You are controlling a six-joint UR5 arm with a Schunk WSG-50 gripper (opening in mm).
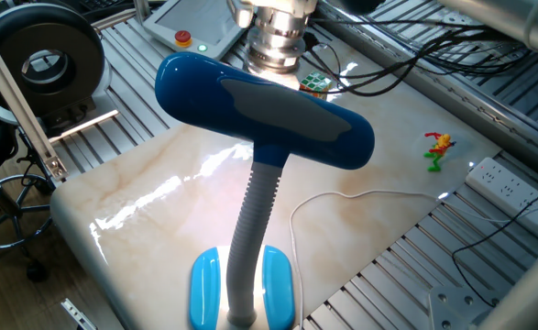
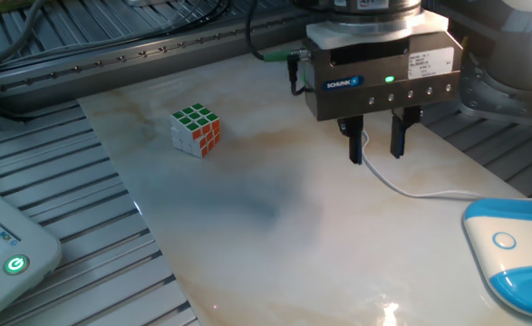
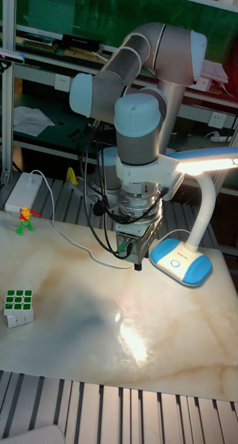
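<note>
My gripper (image 2: 376, 156) hangs over the marble-look board, its two black fingers pointing down and standing apart, with nothing between them. A Rubik's cube (image 2: 196, 129) with a green top, orange and white sides rests on the board, well to the left of the fingers in exterior view 2. In exterior view 3 the same cube (image 3: 19, 307) sits at the left, while the gripper is near the lamp base. The lamp head hides my fingers in exterior view 1, where only part of the cube (image 1: 315, 84) shows.
A desk lamp with a blue-and-white base (image 3: 182, 260) stands beside the gripper. A small colourful figure (image 1: 439, 151) is near a power strip (image 1: 505, 186). A white cable (image 2: 420, 194) crosses the board. Bare board (image 3: 75, 355) lies between cube and lamp.
</note>
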